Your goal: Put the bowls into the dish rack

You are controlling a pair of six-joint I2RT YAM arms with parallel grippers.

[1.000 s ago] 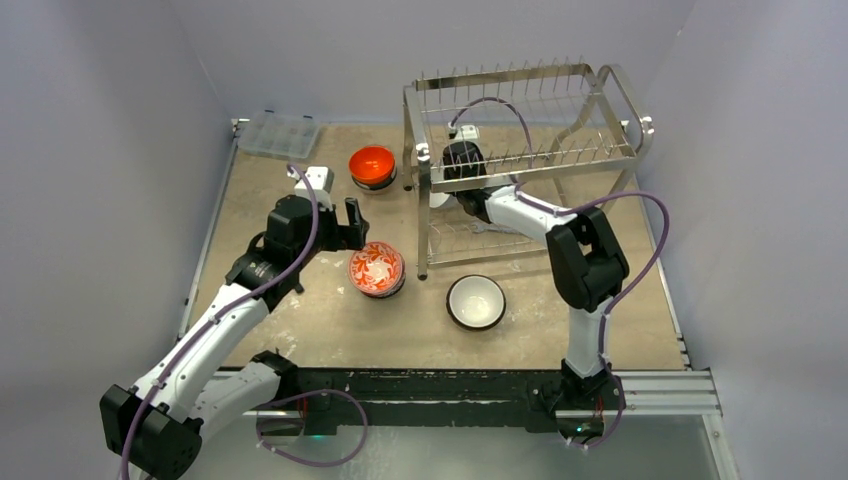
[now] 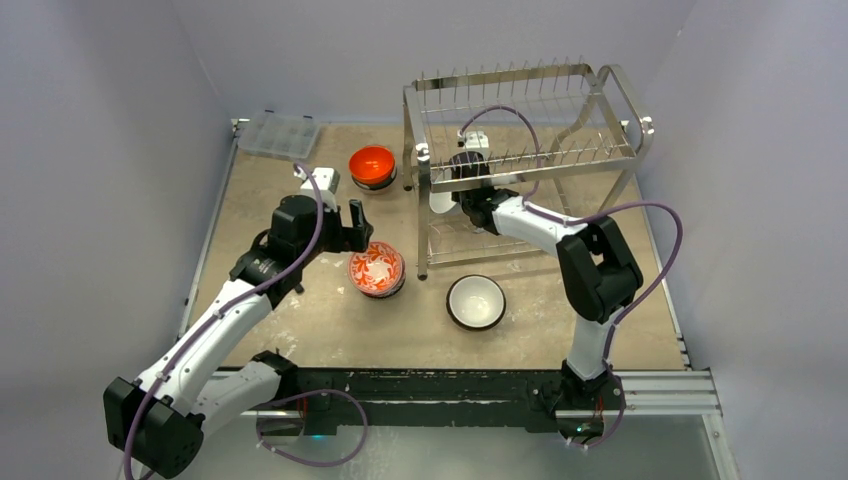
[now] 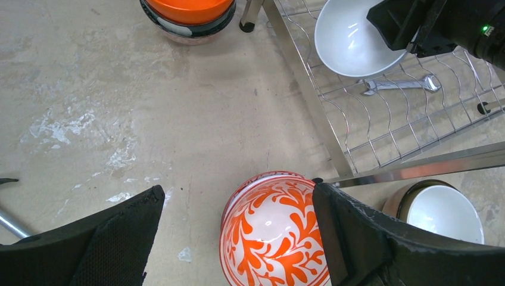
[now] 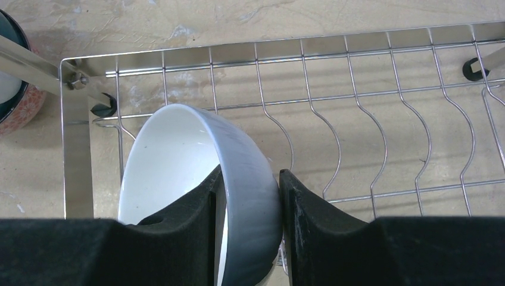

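My right gripper is shut on the rim of a white bowl (image 4: 155,158), held tilted over the lower tier of the dish rack (image 2: 530,75), at its left end. My left gripper (image 2: 350,225) stands open above the patterned orange-and-white bowls (image 2: 377,266), stacked on the counter left of the rack. An orange bowl (image 2: 371,160) sits stacked in darker bowls behind them. A white bowl with a dark rim (image 2: 476,300) stands in front of the rack.
A clear plastic tray (image 2: 279,133) lies at the back left. A wrench (image 3: 402,84) shows at the lower tier. The counter's left part is mostly clear.
The right arm has shifted slightly rightward and toward the front. The left arm has moved very little.
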